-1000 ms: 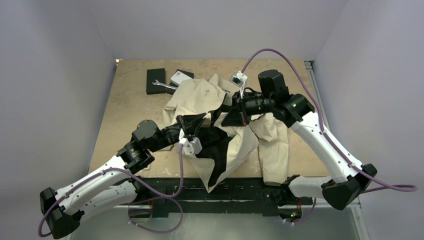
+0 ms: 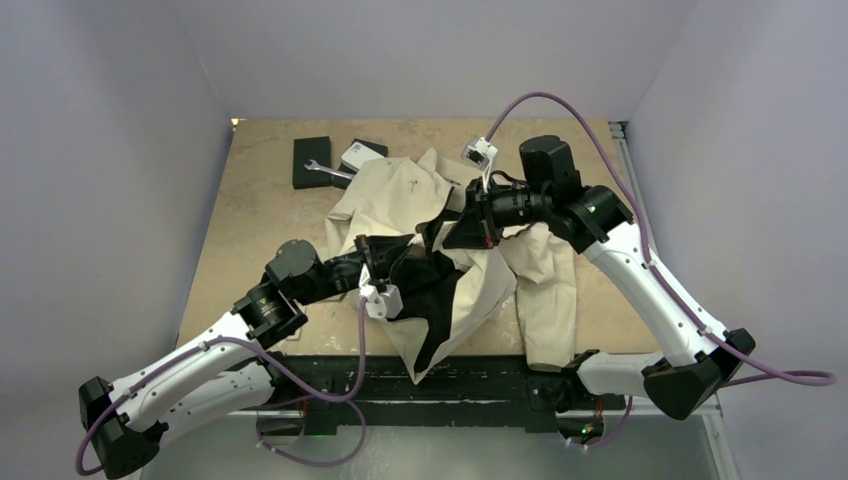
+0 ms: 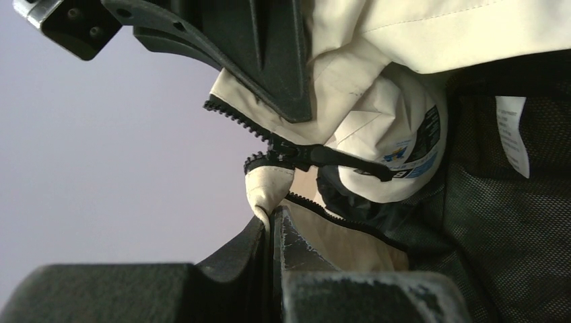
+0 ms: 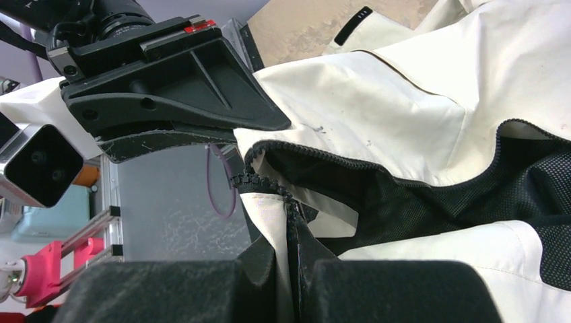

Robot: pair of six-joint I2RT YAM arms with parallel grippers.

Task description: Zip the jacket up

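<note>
The cream jacket (image 2: pixel 485 300) with black mesh lining lies bunched on the table, its front lifted between both grippers. In the left wrist view a black zipper slider with pull tab (image 3: pixel 289 153) sits where two toothed tapes meet. My left gripper is shut on a narrow fold of cream fabric with zipper tape, just below the slider. My right gripper is shut on a strip of jacket edge with black zipper teeth. The other gripper shows close above the slider in the left wrist view.
At the back left of the table (image 2: pixel 255 180) lie a black box (image 2: pixel 310 160), a white-topped item (image 2: pixel 362 155) and a wrench (image 2: pixel 320 167). The table's left part is otherwise clear. Grey walls close in the sides and back.
My left gripper has moved very slightly down in the top view since a second ago, and the right arm has shifted slightly right.
</note>
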